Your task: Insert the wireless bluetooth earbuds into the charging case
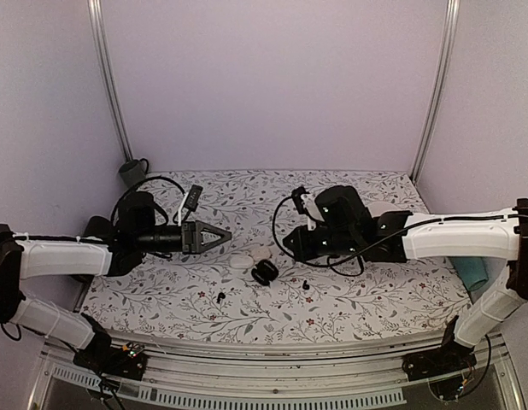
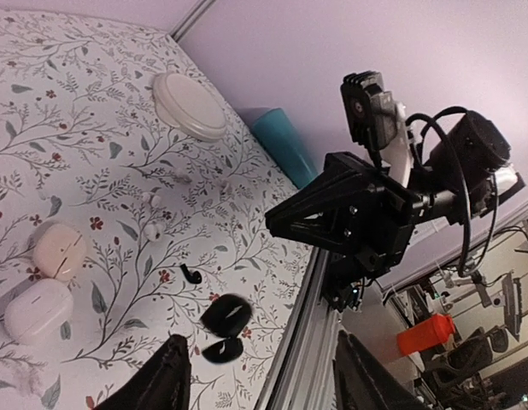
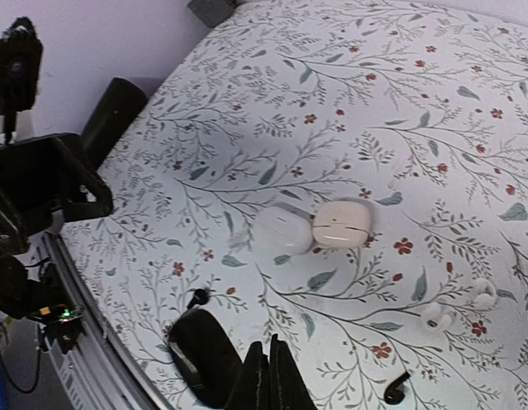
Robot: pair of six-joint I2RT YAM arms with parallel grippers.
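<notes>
The black charging case (image 1: 264,272) is not in my right gripper, which is shut above the table beside it, with the case showing at the bottom of the right wrist view. My left gripper (image 1: 220,237) is open and apart from the case, to its upper left in the top view; its fingertips show at the bottom of the left wrist view. Two small black earbuds (image 1: 220,297) (image 1: 306,285) lie on the patterned table, one either side of the case.
Two pale rounded pieces (image 3: 283,229) (image 3: 341,224) lie behind the case, with small white bits (image 3: 437,317) to the right. A teal cylinder (image 1: 469,272) is at the right edge, a mug (image 1: 133,173) at the back left. Front table area is fairly clear.
</notes>
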